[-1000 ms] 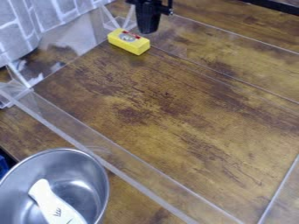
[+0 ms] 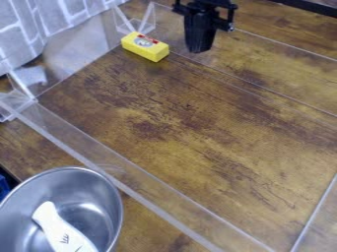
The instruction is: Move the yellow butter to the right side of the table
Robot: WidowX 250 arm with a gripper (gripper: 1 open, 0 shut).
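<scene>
The yellow butter (image 2: 145, 46), a small block with a red and white patch on top, lies at the far left of the wooden table, close to the clear border. To the right of the butter and apart from it is my dark gripper (image 2: 199, 47), pointing down at the back of the table. It is too small and dark here to make out whether its fingers are apart. Nothing shows hanging from it.
A metal bowl (image 2: 108, 197) with a white-handled utensil (image 2: 62, 229) in it stands at the front left. Clear plastic edging (image 2: 165, 193) runs along the table's left and front sides. The table's middle and right are bare.
My gripper has moved to the right and slightly downward in the view, away from the butter. The butter and the bowl stay where they were.
</scene>
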